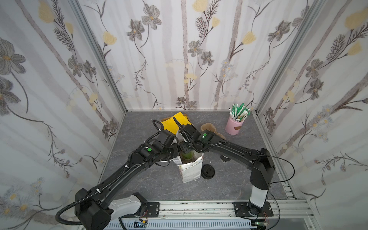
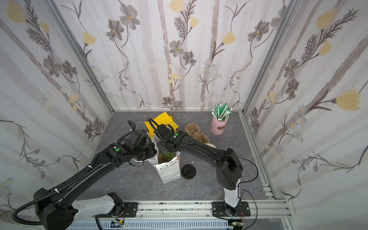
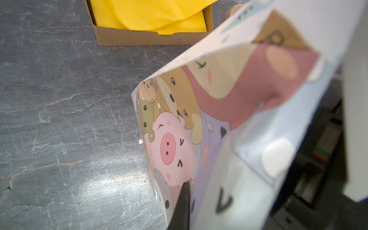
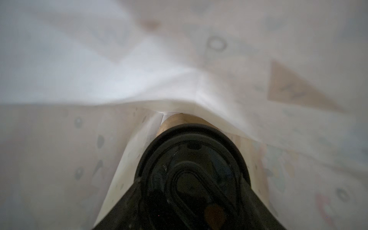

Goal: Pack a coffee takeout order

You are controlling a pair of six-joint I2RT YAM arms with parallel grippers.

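A white printed paper bag (image 1: pixel 190 172) stands open near the table's middle, animals drawn on its side (image 3: pixel 168 149). My left gripper (image 1: pixel 177 151) is at its left edge, shut on the bag's thin wall; one dark finger (image 3: pixel 183 210) shows against the paper. From above, my right gripper (image 1: pixel 186 147) reaches into the bag's mouth. Deep inside the bag, the right wrist view has a cup with a black lid (image 4: pixel 187 153) between the right fingers, which are shut on it. Something green shows in the mouth; how the cup's base rests is hidden.
A loose black lid (image 1: pixel 208 171) lies right of the bag. Behind stand yellow napkins (image 1: pixel 176 121) in a brown box (image 3: pixel 153 37), a cardboard cup carrier (image 2: pixel 197 134) and a pink cup of wrapped sticks (image 1: pixel 233 126). The front right table is clear.
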